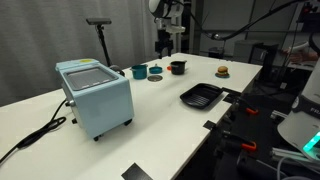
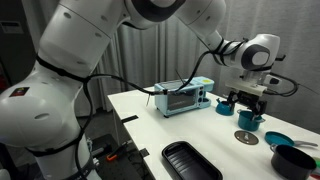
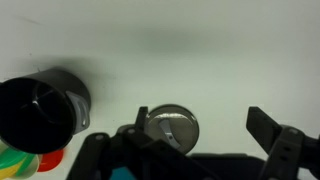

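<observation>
My gripper stands open in the wrist view, its dark fingers wide apart with nothing between them. A small round lid (image 3: 172,128) with a handle lies on the table below, partly behind the left finger. Left of it stands a black pot (image 3: 40,110) with its interior visible. In exterior view 2 my gripper (image 2: 245,102) hangs above the table's far end, near the blue pots (image 2: 250,120). The lid (image 2: 246,137) lies flat in front of them, and the black pot (image 2: 292,161) stands to the right.
A pale blue toaster oven (image 1: 98,100) stands at the left in exterior view 1. A black tray (image 1: 202,96) lies at the near edge, with a burger-like item (image 1: 222,72) farther back. A blue pan (image 2: 284,140) rests behind the black pot. The table's middle is clear.
</observation>
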